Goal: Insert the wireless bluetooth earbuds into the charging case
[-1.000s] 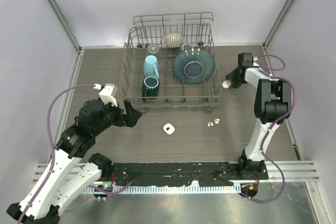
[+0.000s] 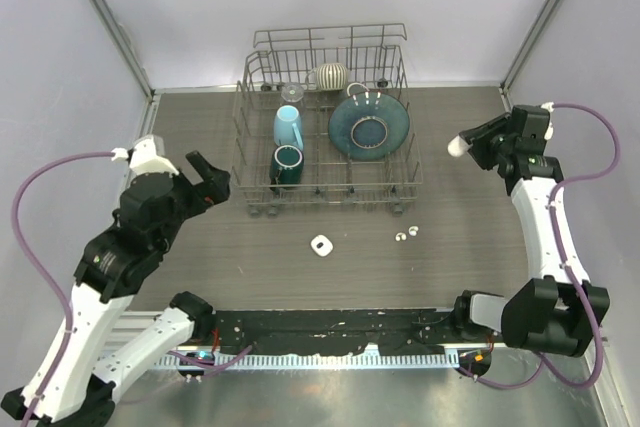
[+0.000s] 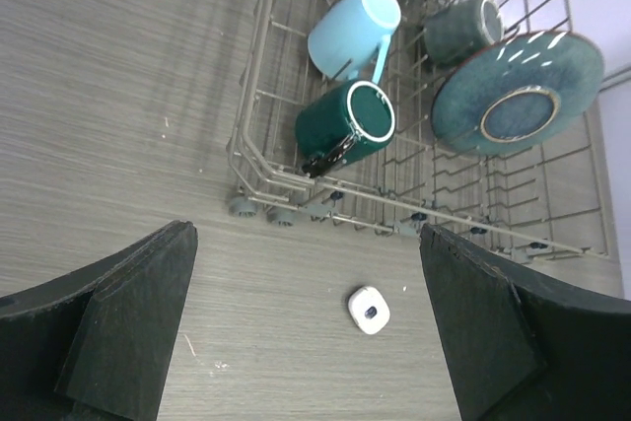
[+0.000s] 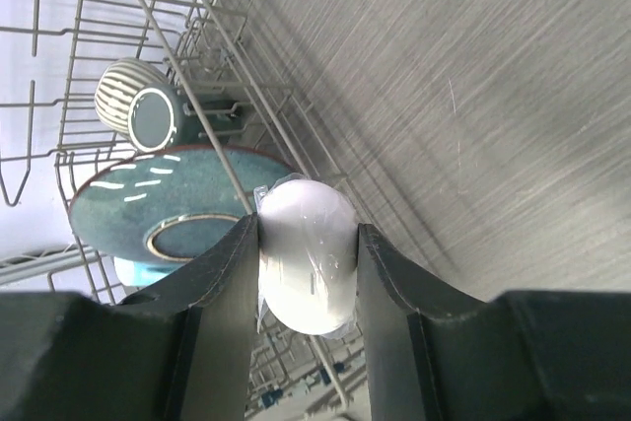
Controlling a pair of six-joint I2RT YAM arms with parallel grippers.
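Observation:
The white charging case (image 2: 321, 245), also in the left wrist view (image 3: 369, 311), lies on the table in front of the rack. Small white earbuds (image 2: 407, 233) lie to its right. My left gripper (image 2: 216, 175) is open above the table's left side, nothing between its fingers. My right gripper (image 2: 473, 142) is at the right, beside the rack, with a white rounded object wrapped in clear film (image 4: 307, 256) held between its fingers.
The wire rack (image 2: 240, 152) at the back holds mugs, a striped cup and a teal plate (image 2: 390, 127). The table's front middle has free room around the small pieces.
My right gripper has lifted and moved right, away from the rack, with the white object. My left arm has drawn back leftward and up.

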